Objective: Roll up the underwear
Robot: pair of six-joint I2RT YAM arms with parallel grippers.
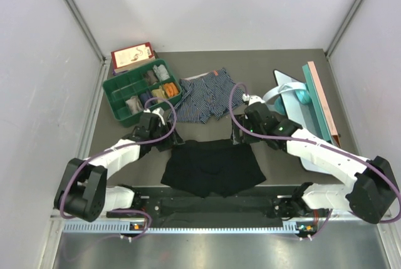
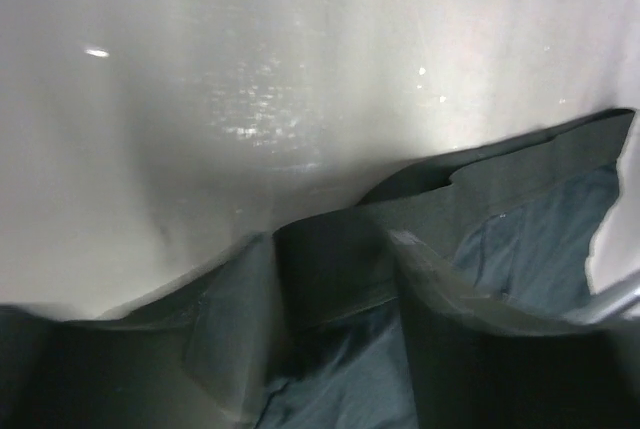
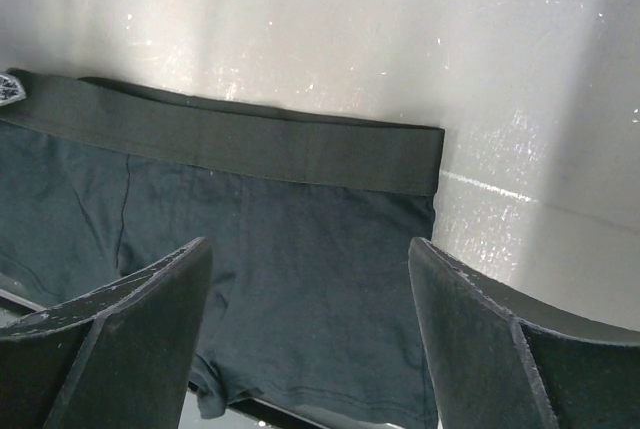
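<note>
Dark underwear (image 1: 212, 168) lies spread flat at the table's front, its waistband (image 3: 250, 144) along the back edge. My left gripper (image 1: 173, 140) is low over the waistband's left end; in the left wrist view its blurred fingers are apart over the band (image 2: 450, 204). My right gripper (image 1: 238, 132) is above the waistband's right end, fingers apart with nothing visible between them but the cloth below.
A green divided box (image 1: 122, 87) with rolled items and books (image 1: 131, 54) stand back left. Striped clothing (image 1: 203, 100) lies at the back middle. A board and panels (image 1: 319, 100) stand at the right.
</note>
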